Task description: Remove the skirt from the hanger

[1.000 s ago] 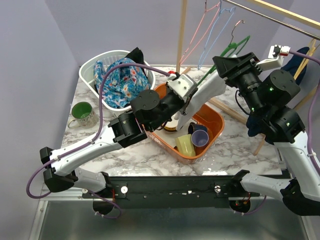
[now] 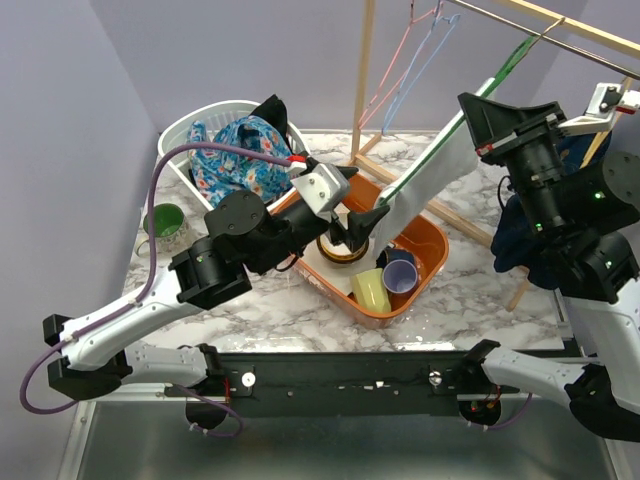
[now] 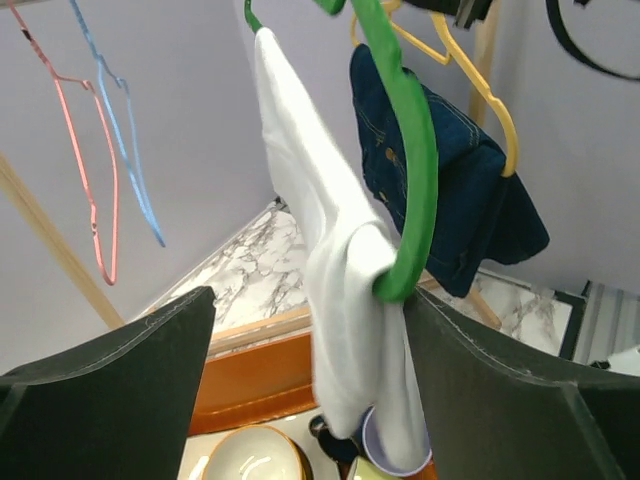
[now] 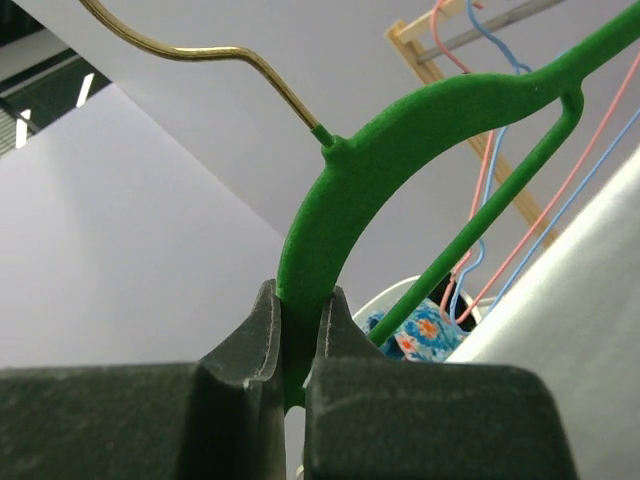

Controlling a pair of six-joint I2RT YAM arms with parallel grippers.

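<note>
A white garment (image 3: 345, 230) hangs on a green hanger (image 4: 335, 225) that slants down from upper right to lower left in the top view. My right gripper is shut on one end of the hanger; the brass hook curves away above it. At the hanger's lower end, my left gripper stands open, its fingers (image 3: 165, 350) spread wide. The rounded green tip and the garment show beyond and between them. How the garment is fixed to the hanger's far side is hidden.
Below is an orange tub (image 2: 432, 245) with cups and bowls. Pink (image 2: 395, 60) and blue hangers (image 2: 425, 65) hang at the back. Dark denim (image 3: 440, 160) hangs on a yellow hanger at right. A white basket (image 2: 175, 140) of clothes and a green mug (image 2: 166, 222) stand left.
My left gripper has opened, letting go of the hanger, and moved to the front, left and up. My right gripper has carried the hanger up and right, bringing its hook near the rail.
</note>
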